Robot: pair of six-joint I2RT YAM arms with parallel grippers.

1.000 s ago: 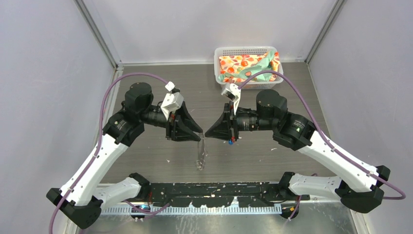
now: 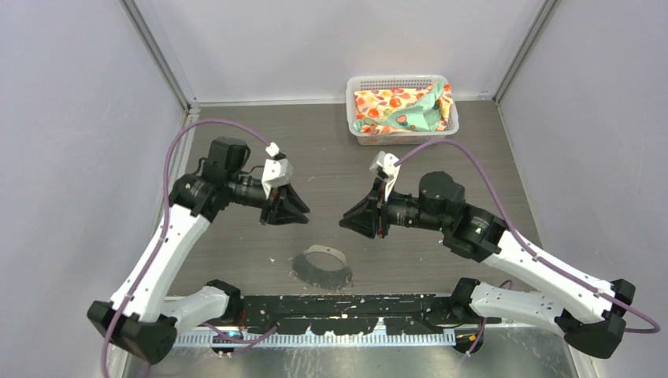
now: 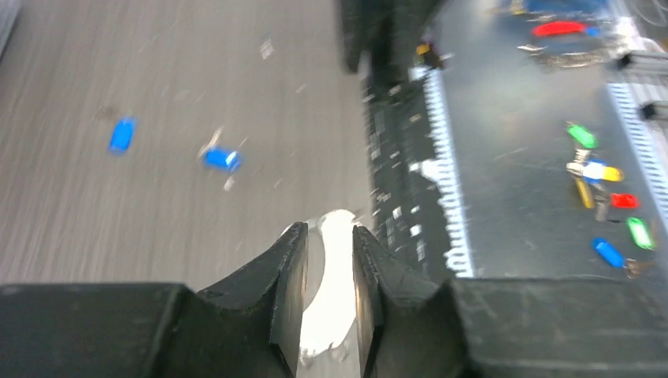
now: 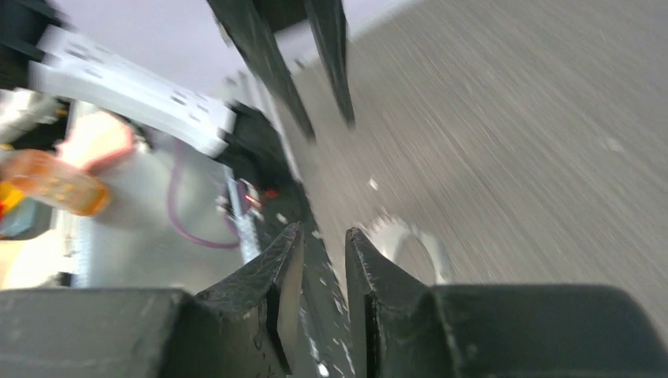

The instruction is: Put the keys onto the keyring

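A pale, blurred ring-shaped object [image 2: 323,252] is low at the middle front, below and between both grippers; in the left wrist view it is a whitish band [image 3: 335,283] behind the fingers. My left gripper [image 2: 306,216] and right gripper [image 2: 344,222] face each other, apart, with fingers narrowly parted and nothing clearly held. The left wrist view shows blue-headed keys [image 3: 222,158] on the wooden floor and colored keys [image 3: 595,172] on the metal surface; whether those are reflections or real is unclear.
A white basket [image 2: 352,110] with patterned cloths stands at the back right. The wooden floor [image 2: 236,244] around the arms is largely clear. A dark rail edge [image 2: 354,303] runs along the front.
The two grippers have separated, left moving leftward, right moving rightward and down. The pale object that hung narrow below their tips now appears as a wide blurred ring lower down.
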